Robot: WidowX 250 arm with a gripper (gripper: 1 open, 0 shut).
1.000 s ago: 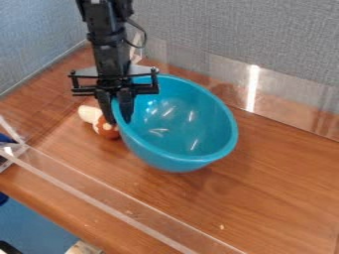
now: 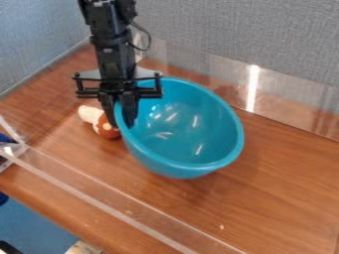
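A large turquoise bowl (image 2: 192,134) takes up the middle of the wooden table. My dark gripper (image 2: 125,109) reaches down from above onto its left rim, where the fingers appear shut on it. Just left of the bowl, partly hidden by it and the gripper, lie a pale cylindrical object (image 2: 90,114) and a round orange-brown thing (image 2: 106,131).
A white-edged rack or tray (image 2: 8,149) is cut off at the left edge. Grey textured walls with a clear strip (image 2: 252,89) bound the back. The table (image 2: 265,198) is clear to the right and in front.
The bowl and my gripper have shifted slightly to the right over the last second.
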